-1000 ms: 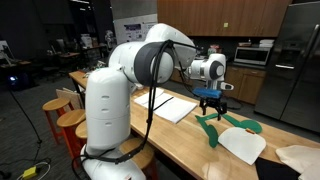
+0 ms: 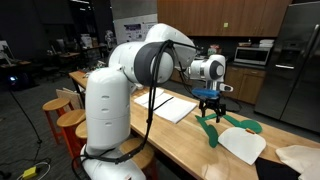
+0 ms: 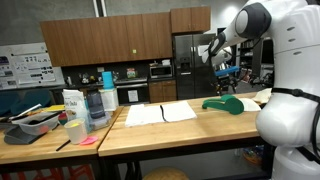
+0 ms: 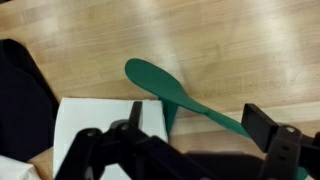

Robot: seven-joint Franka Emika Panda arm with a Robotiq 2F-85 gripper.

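In the wrist view my gripper stands open above the table, its two dark fingers wide apart. Between and beyond them lies a dark green spoon-like utensil (image 4: pixel 152 77), whose handle slants down to the right, partly hidden behind the right finger. A second green strip shows just under it. Seen from exterior view 1, the gripper (image 2: pixel 211 108) hangs over the green pieces (image 2: pixel 209 133) on the wooden table. Exterior view 2 shows a green item (image 3: pixel 224 103) near the table's far right.
A white flat piece (image 2: pixel 242 144) and a black one (image 2: pixel 275 170) lie beside the green items. White sheets (image 2: pixel 165 105) cover the table's other side. The wood (image 2: pixel 175 140) nearer the arm's base is bare. Cabinets and a fridge are behind the table.
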